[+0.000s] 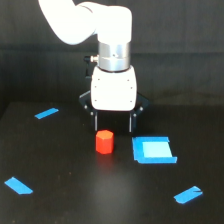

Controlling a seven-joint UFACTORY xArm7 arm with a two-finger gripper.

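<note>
A small red block with a hexagonal outline sits on the dark table, just left of centre. My gripper hangs pointing down, its thin dark fingers spread wide apart with nothing held between them. In the picture the fingertips come just above the block, with the left one over its left side and the right one well past its right side. How high they are over the table, and how far behind the block, I cannot tell.
Right of the block lies a blue-taped square with a pale centre. Blue tape strips mark the table at back left, front left and front right. The black surface between them is otherwise clear.
</note>
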